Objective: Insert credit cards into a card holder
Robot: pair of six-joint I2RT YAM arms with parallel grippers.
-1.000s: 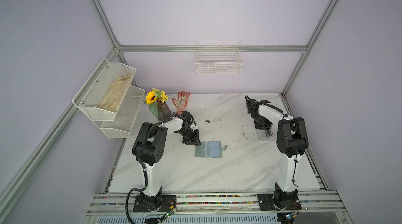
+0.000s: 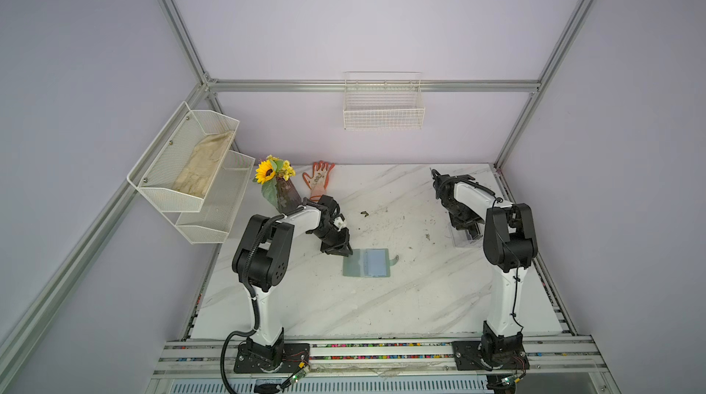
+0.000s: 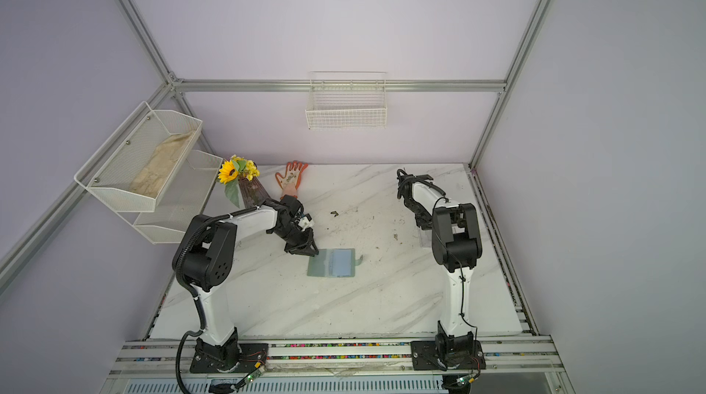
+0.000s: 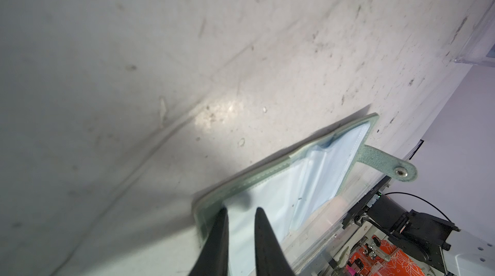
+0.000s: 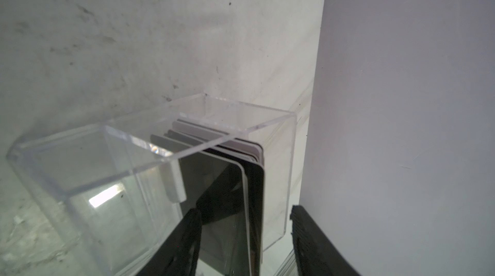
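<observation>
The green card holder (image 2: 375, 262) lies open on the table, clear sleeves facing up, its snap strap (image 4: 381, 160) sticking out rightward. My left gripper is at its left edge, fingers slightly apart with nothing seen between them. A clear acrylic box (image 5: 129, 224) at the table's right holds several cards (image 5: 216, 209) standing on edge in one compartment. My right gripper stands open just at the box, its fingertips either side of the cards' near edges.
A flower vase (image 2: 286, 195) and an orange glove (image 2: 319, 177) lie behind the left arm. Wire baskets (image 2: 382, 114) hang on the back and left walls. The middle of the table is mostly clear.
My right arm has shifted very slightly over the acrylic box. The left arm and the card holder look unchanged.
</observation>
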